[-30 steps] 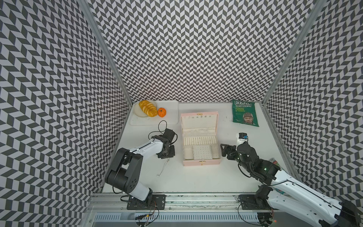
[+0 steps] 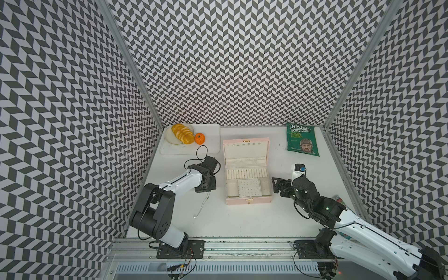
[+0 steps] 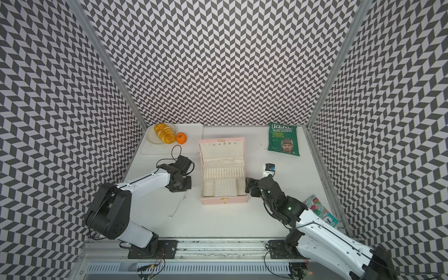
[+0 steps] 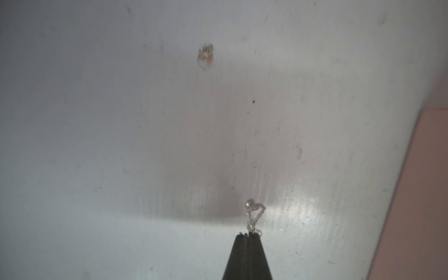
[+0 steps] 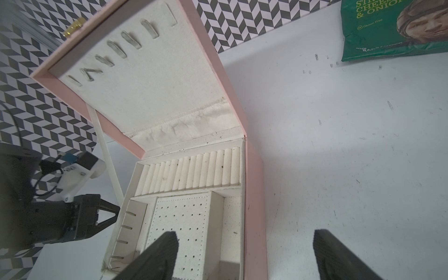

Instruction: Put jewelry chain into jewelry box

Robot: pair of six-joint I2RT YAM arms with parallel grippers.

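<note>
A thin silver jewelry chain (image 2: 201,206) stretches across the white table left of the box, its near end toward the front. Its other end (image 4: 254,214) curls into a small loop just beyond the tips of my left gripper. That gripper is shut; whether any link is pinched between its fingers cannot be told. The pink jewelry box (image 2: 249,201) stands with its lid up, showing ring rolls, side trays and a perforated cream pad (image 5: 182,224). At the box's right side, my right gripper is open and empty, its fingers wide apart.
Bread (image 2: 182,134) and an orange pumpkin-like item (image 2: 199,138) are at the back left on a white board (image 2: 212,131). A green crisps bag (image 2: 302,140) lies back right. The front table is clear except for a colourful packet at the right, by the right arm.
My left gripper has shifted slightly. The chain's far end has crept slightly away from the front; its near end looks unchanged. The right arm is still.
</note>
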